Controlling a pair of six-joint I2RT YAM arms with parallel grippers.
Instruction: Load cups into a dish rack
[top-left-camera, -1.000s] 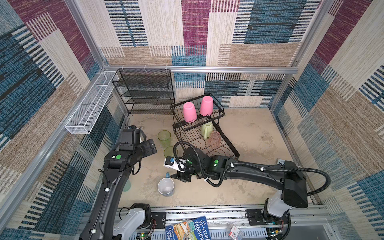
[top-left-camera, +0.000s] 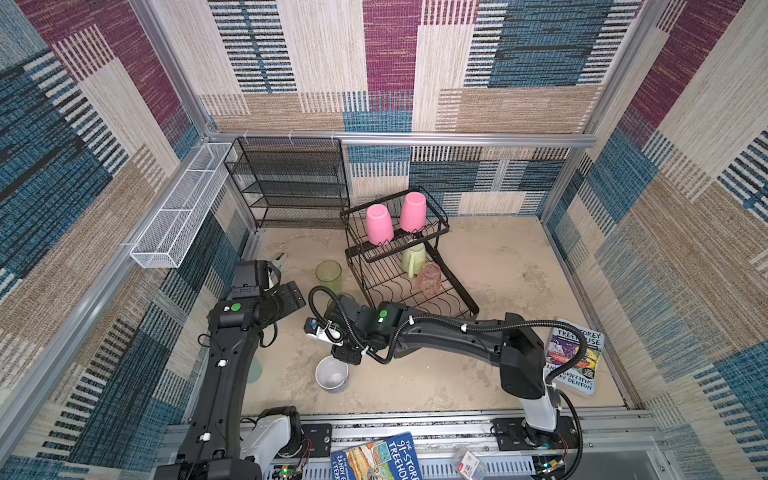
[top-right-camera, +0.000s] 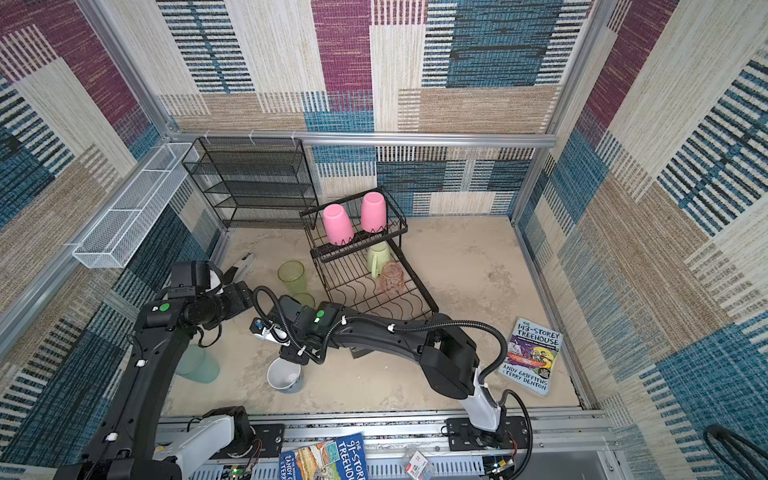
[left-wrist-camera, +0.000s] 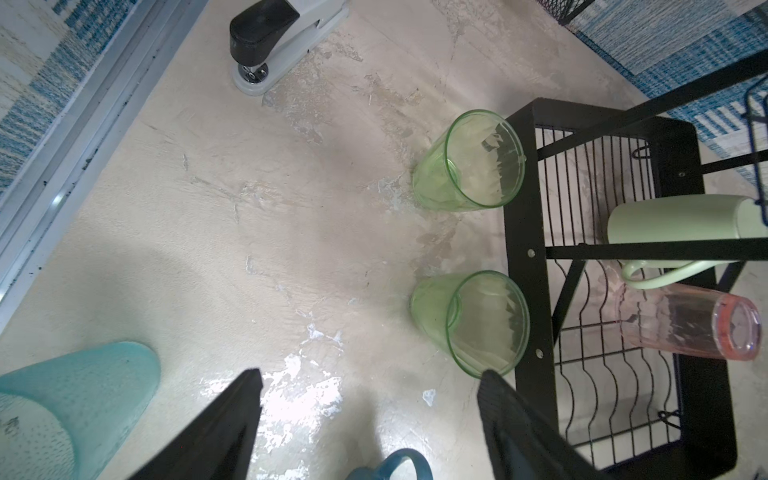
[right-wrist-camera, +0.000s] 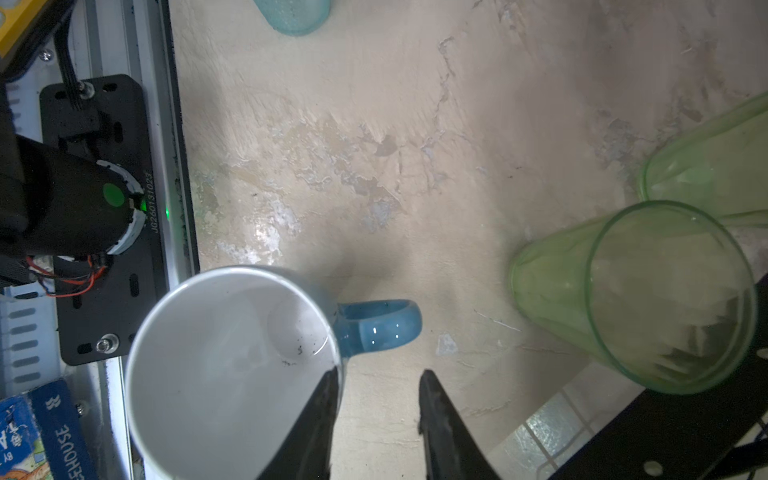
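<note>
Below my right gripper a mug (right-wrist-camera: 232, 360), white inside with a blue handle, stands upright. The right gripper is open with no object held; one finger shows over the mug's rim and the handle lies just ahead of the tips. My left gripper is open and empty above bare table. Two green glasses (left-wrist-camera: 472, 160) stand beside the black dish rack (left-wrist-camera: 532, 280). A teal cup (left-wrist-camera: 112, 392) is at the left. In the rack are two pink cups (top-left-camera: 379, 224) on top, with a light green mug (top-left-camera: 413, 260) and a clear pinkish glass (top-left-camera: 429, 278) below.
A stapler (left-wrist-camera: 276, 40) lies near the left wall. A black wire shelf (top-left-camera: 292, 180) stands at the back, and a white wire basket (top-left-camera: 180, 216) hangs on the left. A book (top-left-camera: 577, 356) lies at the right, where the table is mostly clear.
The right arm has swung leftward, bringing its gripper over the blue-handled mug. The left arm has shifted slightly toward the front. No cup has visibly moved.
</note>
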